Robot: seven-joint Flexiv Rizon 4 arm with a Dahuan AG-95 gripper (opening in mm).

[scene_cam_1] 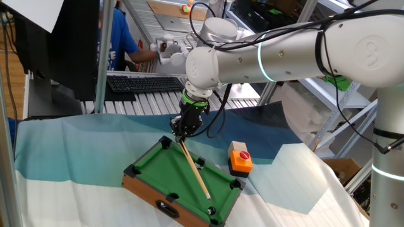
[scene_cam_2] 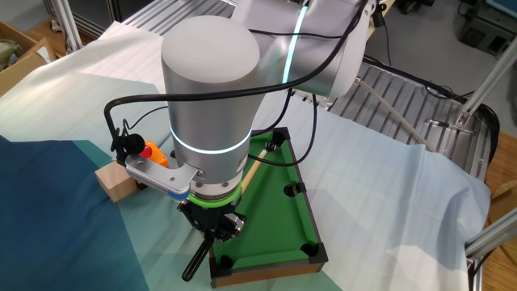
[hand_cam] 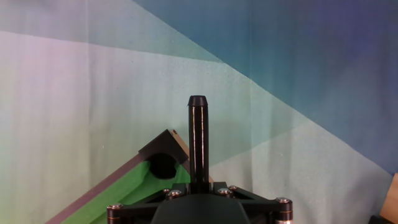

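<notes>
A cue stick is gripped by my gripper [scene_cam_1: 181, 135], which is shut around its dark butt end. The pale shaft of the cue [scene_cam_1: 195, 170] slants over the green bed of a miniature pool table [scene_cam_1: 154, 169], its tip close to a dark ball [scene_cam_1: 211, 210] near one corner pocket. Whether tip and ball touch cannot be told. In the wrist view the black butt [hand_cam: 198, 140] sticks out beyond the gripper, above the table's corner pocket [hand_cam: 163, 165]. My arm covers part of the cue in exterior view 2.
Beside the pool table stand an orange box with a red button [scene_cam_1: 240, 162] and a wooden block [scene_cam_2: 115, 182]. A keyboard [scene_cam_1: 144, 84] and a seated person [scene_cam_1: 126, 41] are behind the cloth-covered surface. Cloth to the left of the pool table is clear.
</notes>
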